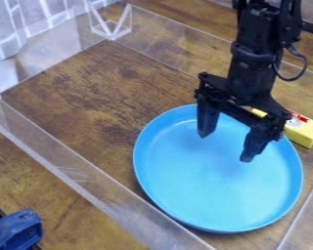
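My black gripper (233,129) hangs over a blue plate (211,190), open, with its two fingers spread apart above the plate's back half and nothing visible between them. A yellow box (297,129) lies just behind the plate at the right, partly hidden by the gripper.
Bare wooden table (94,98) fills the left and middle. A clear plastic corner bracket stands at the back left. A blue object (13,230) lies at the bottom left corner, beyond a clear edge strip.
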